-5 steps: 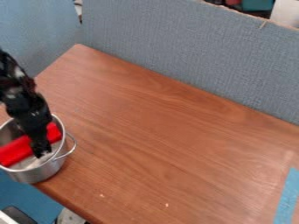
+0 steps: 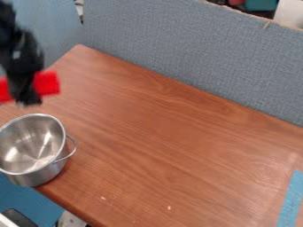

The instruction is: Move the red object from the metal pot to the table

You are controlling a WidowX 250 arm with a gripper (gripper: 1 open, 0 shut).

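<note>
Blurred by motion, the black gripper (image 2: 24, 96) is at the left edge of the camera view, shut on the red object (image 2: 46, 83). Red shows on both sides of the dark fingers, and the object is raised above and behind the pot. The metal pot (image 2: 52, 146) stands at the table's left edge, upright, and its visible inside is empty. Bare wood covers most of the table (image 2: 178, 142) to the right of the pot.
A grey-blue padded wall (image 2: 190, 49) runs along the table's back edge. The pot's wire handle (image 2: 73, 146) sticks out to the right. A light blue strip (image 2: 291, 199) lies at the right edge. The tabletop's middle is clear.
The red object has come up out of the pot in the gripper and moved toward the back. The pot has stayed where it was, and its inside is now bare.
</note>
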